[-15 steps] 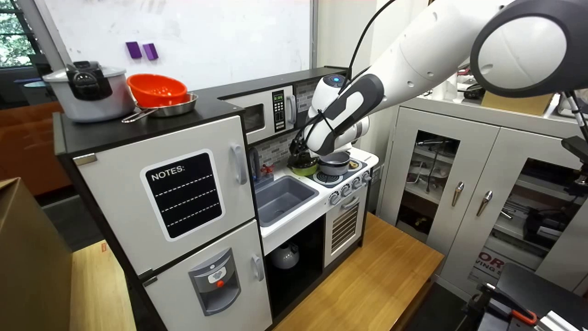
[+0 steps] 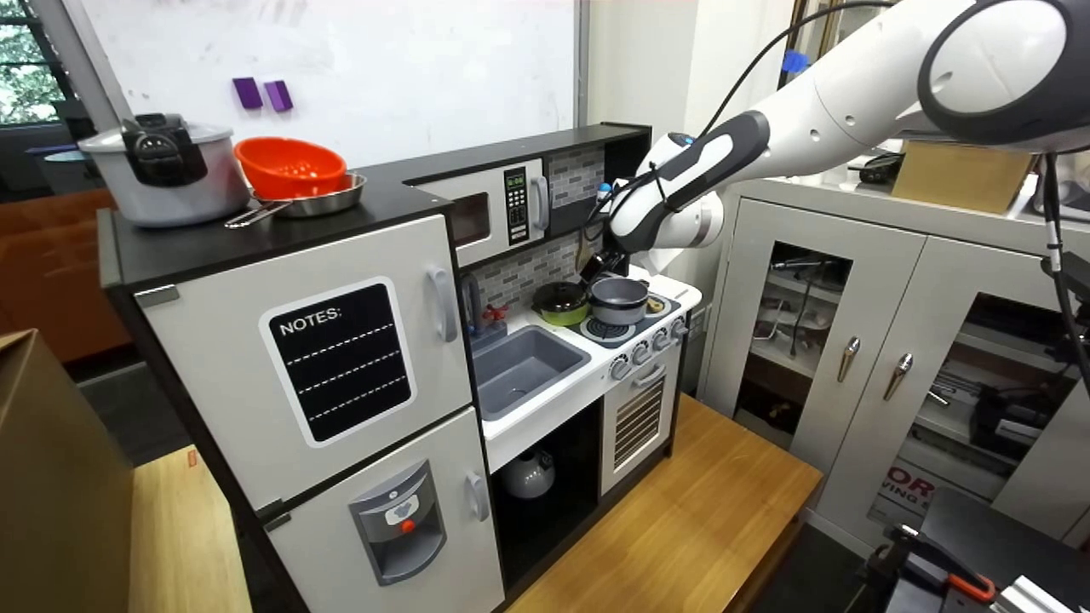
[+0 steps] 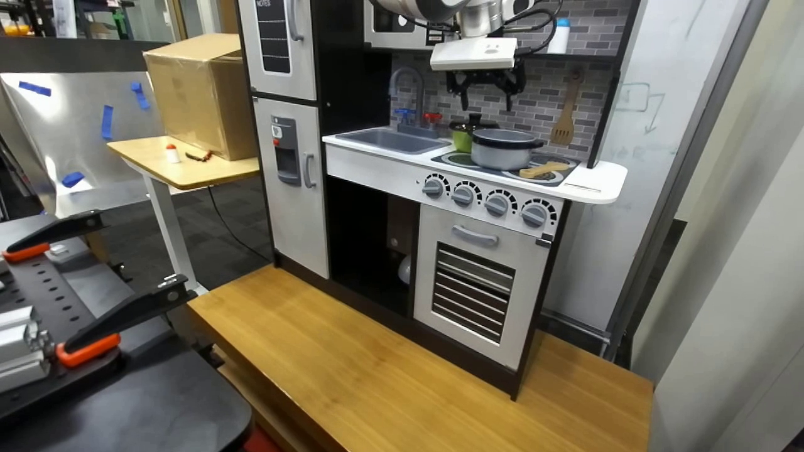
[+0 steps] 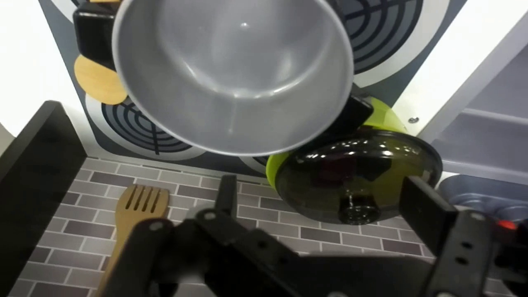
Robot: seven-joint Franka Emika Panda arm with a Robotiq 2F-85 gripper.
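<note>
Wide open, my gripper has nothing between its fingers; in the second exterior view the gripper (image 3: 487, 102) hangs over the back of the stove, above the pots. An open grey pot (image 4: 232, 74) with black handles stands on the stovetop, its inside empty. Beside it sits a green pot (image 4: 385, 114) under a dark glass lid (image 4: 317, 183) with a black knob (image 4: 357, 210). From the wrist camera, the lid appears partly between the two fingers, but the gripper is clear above it. A wooden utensil (image 3: 544, 170) lies on the burners by the grey pot.
A wooden slotted spatula (image 3: 566, 113) hangs on the tiled back wall. The empty sink (image 2: 526, 368) and its faucet (image 3: 407, 86) lie on the green pot's far side. A shelf with a white bottle (image 3: 559, 36) and the microwave (image 2: 490, 213) flank the arm.
The arm has moved up and to the right in the first exterior view, away from the green pot. The lidded pot, hidden behind the gripper before, now shows clearly. Both pots stay put.
</note>
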